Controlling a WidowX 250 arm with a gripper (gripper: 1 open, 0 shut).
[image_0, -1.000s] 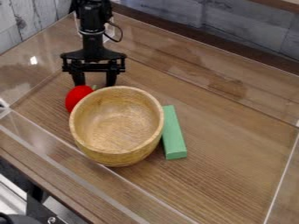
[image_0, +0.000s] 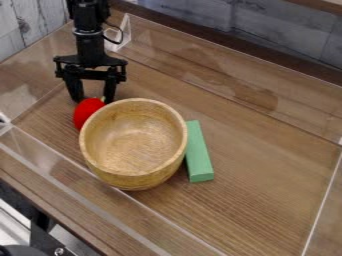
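My black gripper (image_0: 91, 82) hangs at the upper left, its fingers low over the table just behind a red round object (image_0: 88, 112). That object rests against the left side of a large tan bowl (image_0: 134, 140). A green block (image_0: 198, 152) lies along the bowl's right side. Whether anything is between my fingers is hard to tell.
The wooden table (image_0: 254, 90) is clear across the right and back. A pale edge runs along the left side.
My gripper and arm have moved a little to the left. The bowl, red object and green block look unchanged.
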